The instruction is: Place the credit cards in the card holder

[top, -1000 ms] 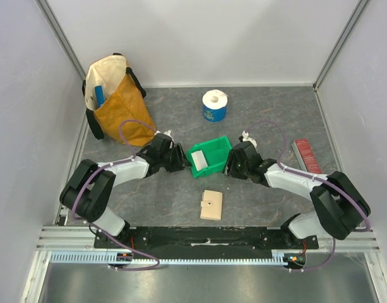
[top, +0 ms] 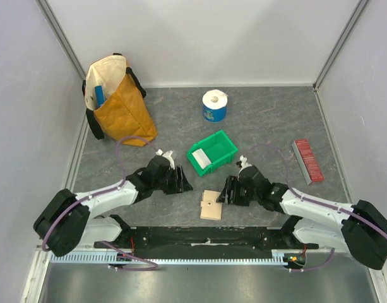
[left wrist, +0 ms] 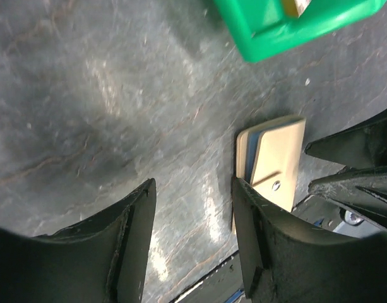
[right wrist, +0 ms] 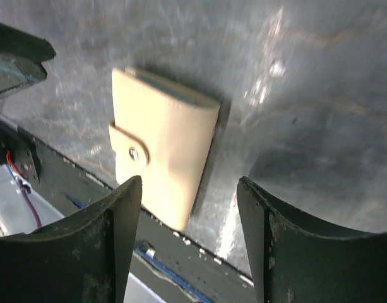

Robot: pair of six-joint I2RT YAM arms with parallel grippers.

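A beige card holder (top: 211, 211) with a snap flap lies on the dark table at front centre; in the right wrist view it (right wrist: 168, 158) fills the middle left. The green box (top: 221, 148) holds white cards (top: 202, 159). My left gripper (top: 182, 183) is left of the holder; in the left wrist view its fingertips (left wrist: 193, 186) are apart with nothing clearly between them. My right gripper (top: 228, 192) is at the holder's right side, open (right wrist: 187, 186), its fingers above or beside the holder.
An orange bag (top: 127, 110) stands back left, a blue roll container (top: 214, 112) at the back, a red box (top: 310, 161) at the right. The table between is clear.
Both grippers have moved from the green box toward the front, the right one to the card holder. The green box stays behind them.
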